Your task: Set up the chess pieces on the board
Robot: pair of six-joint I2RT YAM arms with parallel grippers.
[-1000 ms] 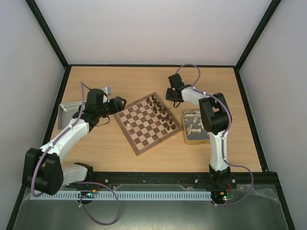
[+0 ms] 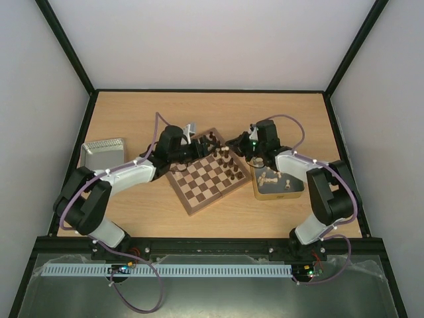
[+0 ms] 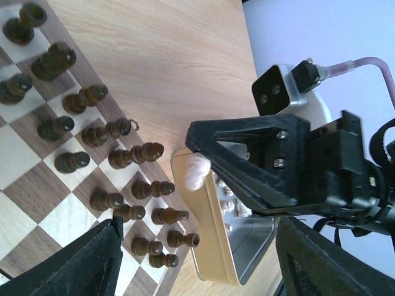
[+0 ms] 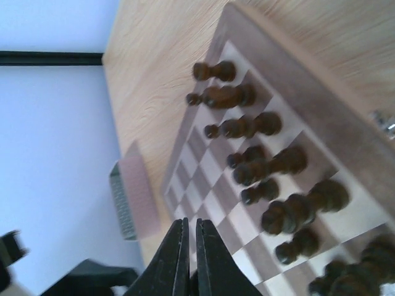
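Note:
The chessboard (image 2: pixel 199 185) carries two rows of dark pieces (image 3: pixel 154 188) along its right edge. My right gripper (image 2: pixel 232 147) is over that edge, shut on a white piece (image 3: pixel 197 171), whose end shows beside its fingers in the left wrist view. My left gripper (image 2: pixel 207 147) is over the board's back part, facing the right one, its fingers apart with nothing seen between them. A tan box (image 2: pixel 277 196) right of the board holds loose white pieces.
A grey tray (image 2: pixel 103 158) stands at the far left. The table is clear behind and in front of the board (image 2: pixel 146 218).
My left arm has moved right over the board toward the other gripper. My right gripper has come left and forward to face it above the board.

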